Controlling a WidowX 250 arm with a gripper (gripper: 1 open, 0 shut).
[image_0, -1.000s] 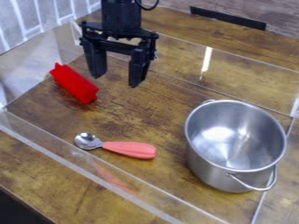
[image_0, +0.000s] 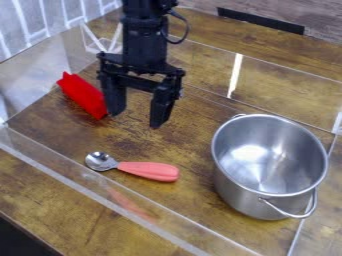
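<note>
My black gripper (image_0: 138, 110) hangs open over the wooden tray floor in the upper middle, its two fingers apart with nothing seen between them. Left of it a red object (image_0: 80, 94) lies near the tray's left side, partly beside the arm. Below the gripper a spoon with a pink handle (image_0: 147, 170) lies on the wood, its metal bowl pointing left. A steel pot (image_0: 267, 160) with side handles stands at the right.
Clear plastic walls (image_0: 40, 155) edge the work area. The wood between gripper, spoon and pot is bare, as is the back right. A white strip (image_0: 235, 75) is at the back right.
My gripper has come slightly lower and toward the viewer over the last second, staying open. The spoon, red object and pot have not moved.
</note>
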